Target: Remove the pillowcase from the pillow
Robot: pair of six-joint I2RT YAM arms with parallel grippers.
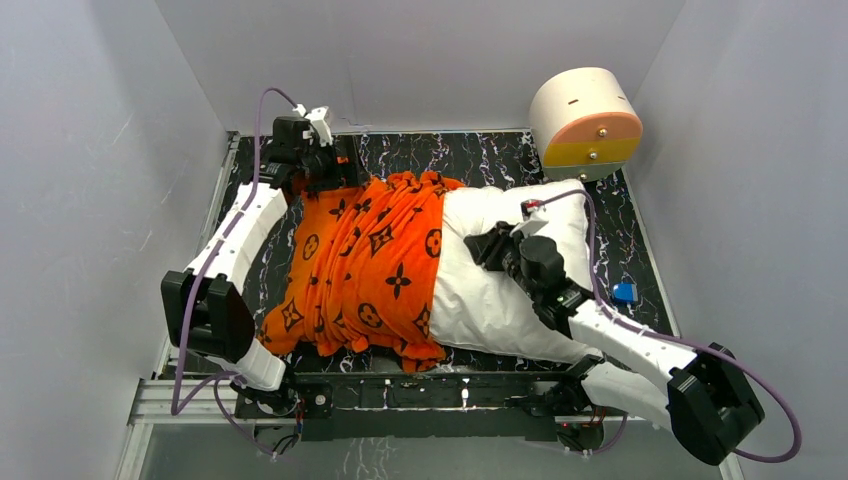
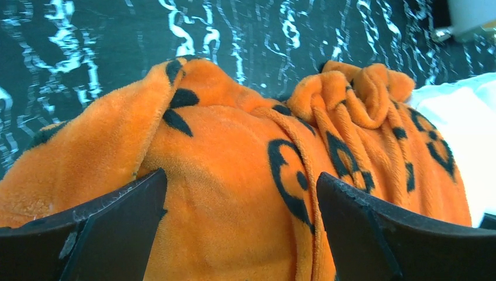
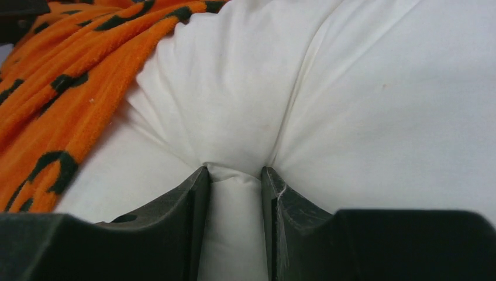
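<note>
The orange pillowcase with black motifs is bunched over the left part of the white pillow, whose right part is bare. My left gripper stands open at the far left corner of the pillowcase; in the left wrist view orange folds lie below its fingers. My right gripper is pressed into the middle of the white pillow, its fingers part open with gathered white fabric between them; whether they clamp it firmly I cannot tell.
A rounded box with coloured drawers stands at the back right. A small blue object lies at the right. Dark marble surface shows behind the pillow, enclosed by grey walls.
</note>
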